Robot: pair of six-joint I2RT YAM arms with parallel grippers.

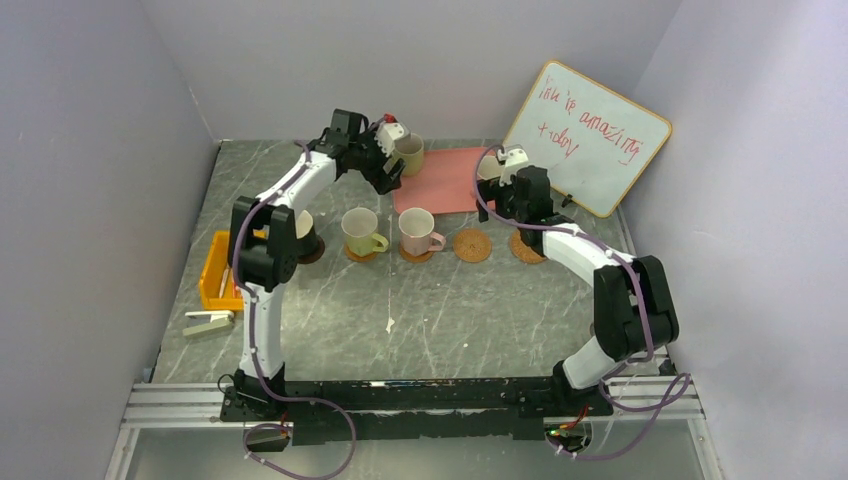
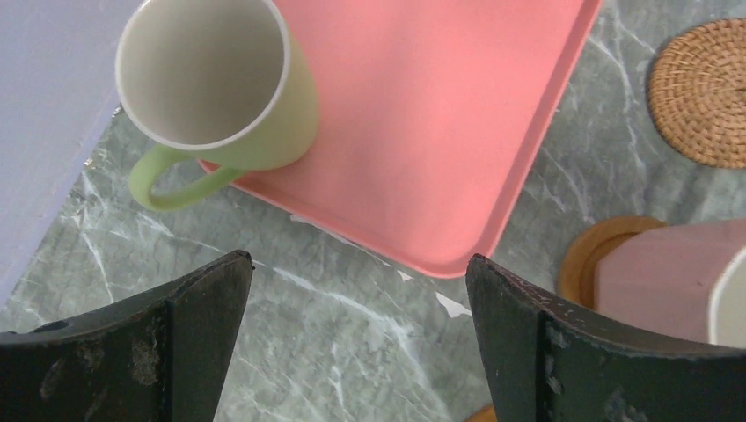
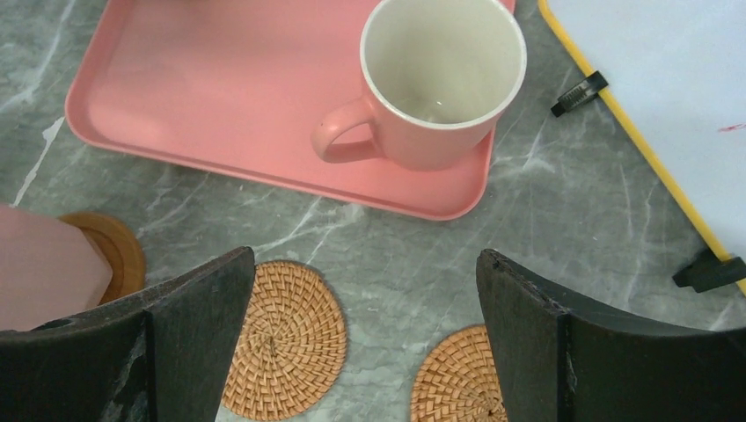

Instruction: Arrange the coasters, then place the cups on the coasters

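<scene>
On the pink tray (image 2: pixel 422 105) a green cup (image 2: pixel 295 114) stands at the left end, its handle toward my left gripper. That gripper is open above the table, with no object between its fingers. At the tray's right end sits a pink cup (image 3: pixel 440 110), handle pointing left. My right gripper hangs open, nothing held, with the pink cup beyond its fingertips. Two bare woven coasters show in the right wrist view: one coaster (image 3: pixel 286 343) by the left finger, another coaster (image 3: pixel 457 378) partly behind the right finger.
In a row, a dark cup (image 1: pixel 304 225), a green cup (image 1: pixel 360 230) and a pink cup (image 1: pixel 417 230) stand on coasters. An orange box (image 1: pixel 212 275) lies left, a whiteboard (image 1: pixel 590 130) back right. The front table is clear.
</scene>
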